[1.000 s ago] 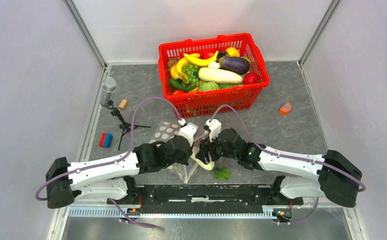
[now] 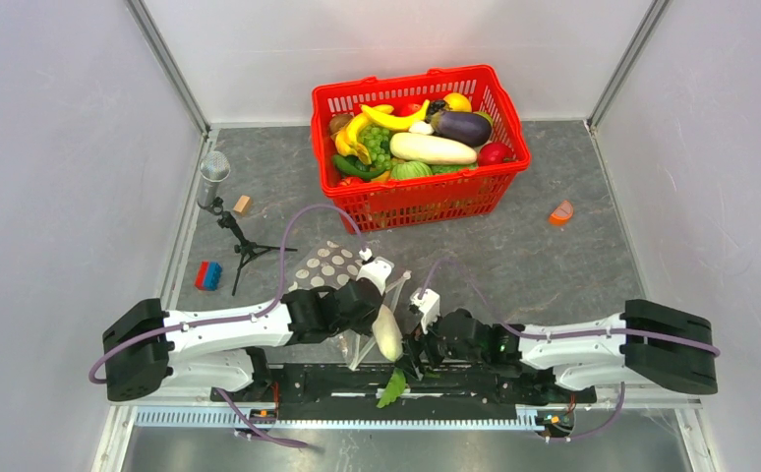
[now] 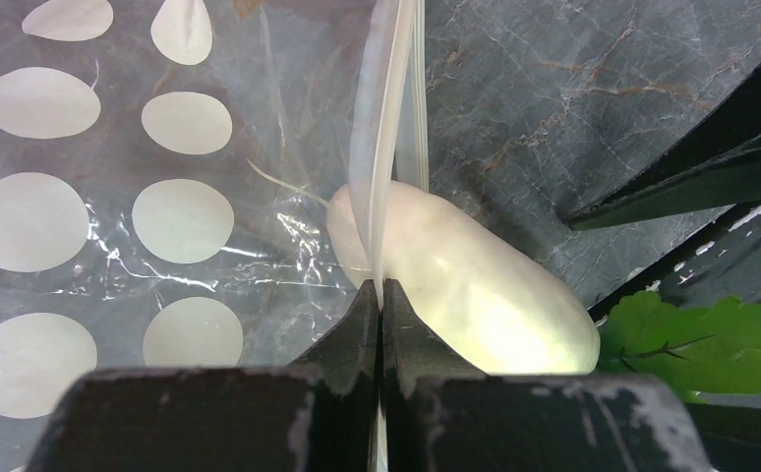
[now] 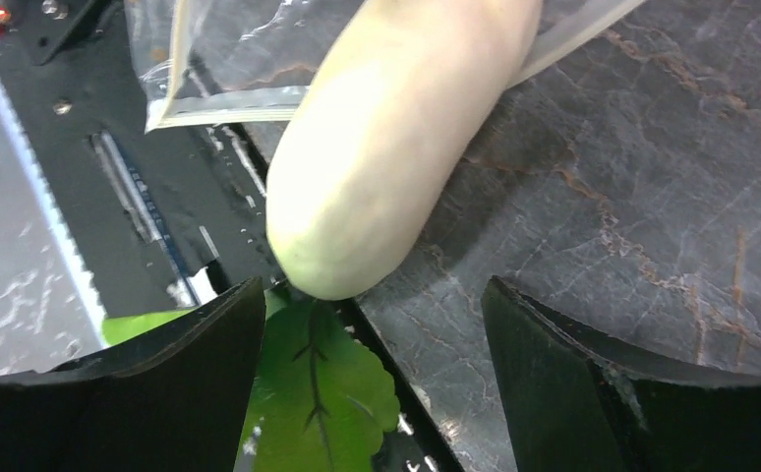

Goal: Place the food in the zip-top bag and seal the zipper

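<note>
The clear zip top bag (image 3: 188, 221) with white dots lies at the front centre. My left gripper is shut on its zipper edge. A white radish (image 3: 465, 275) (image 4: 386, 147) with green leaves (image 3: 691, 344) (image 4: 322, 403) lies at the bag's mouth, its white body against the bag and its leaves hanging over the table's front edge. My right gripper stands open at the leafy end of the radish, one finger either side of the leaves, with no grip visible.
A red basket (image 2: 416, 206) full of fruit and vegetables stands at the back. A tripod with a microphone (image 2: 244, 246), a red-blue block (image 2: 207, 275) and a small wooden block (image 2: 243, 205) are at left. An orange piece (image 2: 560, 214) lies at right, where the table is largely clear.
The right arm has now moved toward the front and down to the leaves. The radish and leaves have shifted toward the front edge. The left arm moved slightly right since one second ago.
</note>
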